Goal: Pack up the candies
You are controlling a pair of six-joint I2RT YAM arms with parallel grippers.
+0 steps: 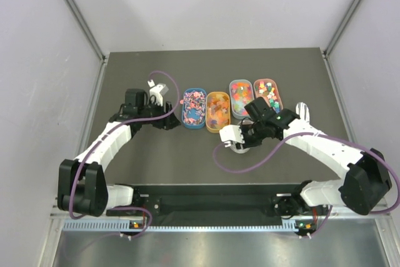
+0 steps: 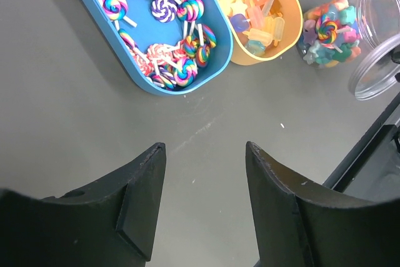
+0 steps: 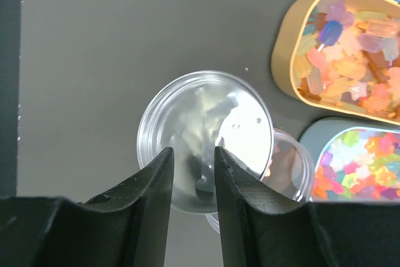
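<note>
A clear jar [image 2: 331, 32] stands upright in the left wrist view, with colourful candies and a lollipop in it. By its mouth a clear round lid stands tilted; in the right wrist view this clear disc [image 3: 203, 117] fills the space under my right gripper. That gripper is part open, with a gap between its fingertips; whether they touch the disc is unclear. My left gripper is open over bare table, nothing between its fingers. Lollipops fill the blue bin [image 2: 129, 64]; popsicle-shaped candies fill the yellow bin [image 2: 290, 14].
Two more candy bins, one grey-blue [image 1: 232, 85] and one orange [image 1: 257, 84], stand right of the yellow one. A white oval item [image 1: 302, 112] lies to the right, behind the right arm. Front left table is clear.
</note>
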